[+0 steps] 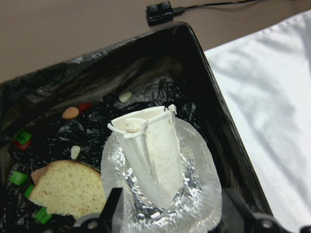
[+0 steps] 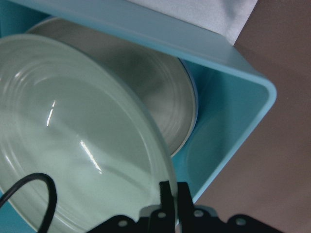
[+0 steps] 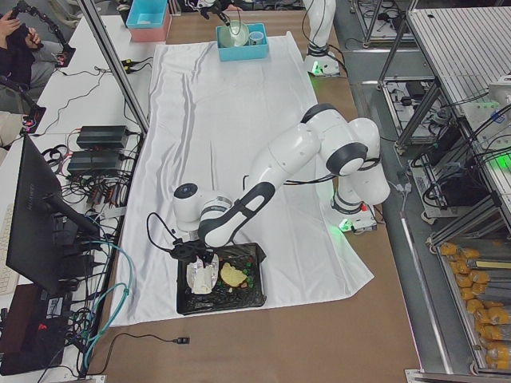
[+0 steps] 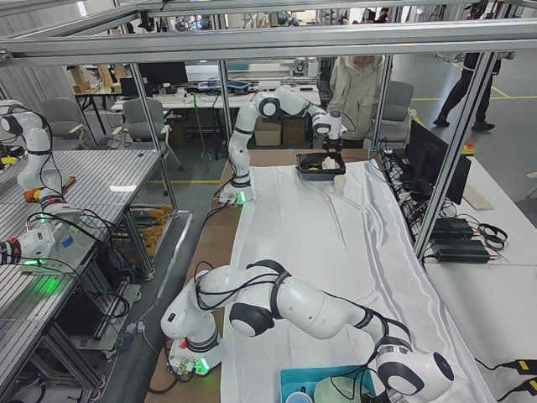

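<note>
My left gripper stands open over a black lined tray (image 3: 239, 299). A crumpled white paper cup (image 1: 155, 155) lies on a foil-and-plastic round dish (image 1: 199, 170) in it, beside a bread piece (image 1: 65, 187) and scattered green, red and pale bits. At the far end, my right gripper is shut on the rim of a pale green bowl (image 2: 73, 136) in a blue bin (image 2: 228, 121), with a grey bowl (image 2: 155, 87) beneath.
The white cloth (image 3: 223, 112) between tray and bin is clear except for a pale cup standing beside the tray. A monitor (image 3: 36, 223), boxes and cables line the left side; a cable end (image 1: 159, 12) lies beyond the tray.
</note>
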